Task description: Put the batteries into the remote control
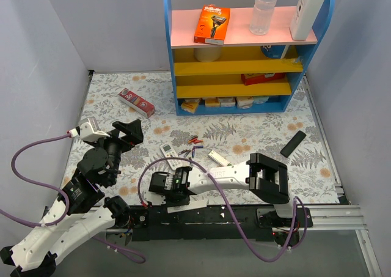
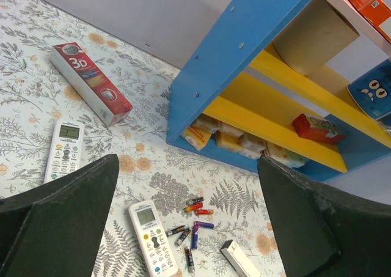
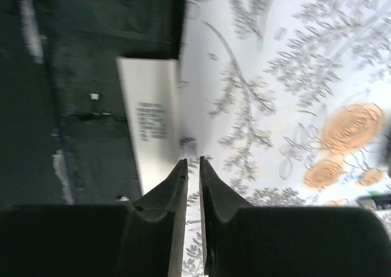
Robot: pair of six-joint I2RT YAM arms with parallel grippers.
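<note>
In the left wrist view a white remote (image 2: 153, 240) lies face up in the middle, beside several loose batteries (image 2: 194, 235) in dark, red and purple. Another white remote (image 2: 63, 148) lies farther left, and a slim white piece (image 2: 240, 258) with a dark end sits at the lower right. My left gripper is open above the table, nothing between its broad black fingers. At the table's front edge my right gripper is shut to a narrow gap; I cannot make out anything held in it. Its fingers are hidden in the top view.
A white labelled strip (image 3: 149, 118) lies along the black front edge, just ahead of the right fingertips. A blue shelf (image 1: 232, 93) stands at the back, with a red box (image 1: 136, 103) to its left. The black phone-like slab (image 1: 293, 144) lies right. The table's right side is mostly clear.
</note>
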